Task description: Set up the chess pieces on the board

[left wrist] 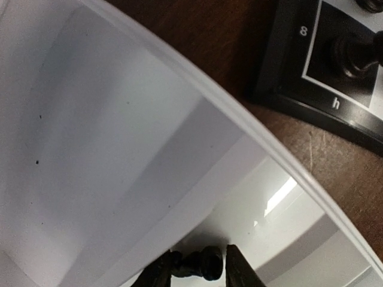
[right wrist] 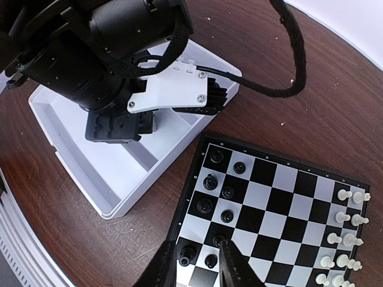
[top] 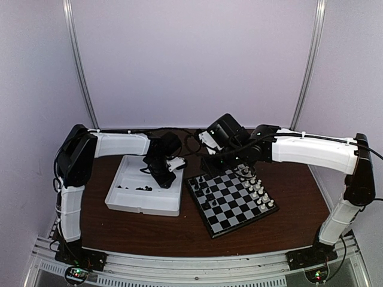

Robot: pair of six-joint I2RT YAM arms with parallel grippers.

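Observation:
In the left wrist view a black chess piece (left wrist: pixel 202 263) lies on its side in the white tray (left wrist: pixel 119 119), between the parted fingers of my left gripper. A slim gap shows beside the right finger (left wrist: pixel 240 270); the piece's other end is close to the left finger, and contact there is unclear. My right gripper hangs over the black side of the chessboard (right wrist: pixel 276 227), its fingers apart and nothing held. Black pieces (right wrist: pixel 204 205) stand on the board's near squares, white pieces (right wrist: pixel 349 240) along the opposite side.
Other black pieces (top: pixel 143 189) lie in the tray's middle, with small ones at its left. The tray's raised wall (left wrist: pixel 263 134) stands between its floor and the board. Both arms come close together above the gap between tray and board.

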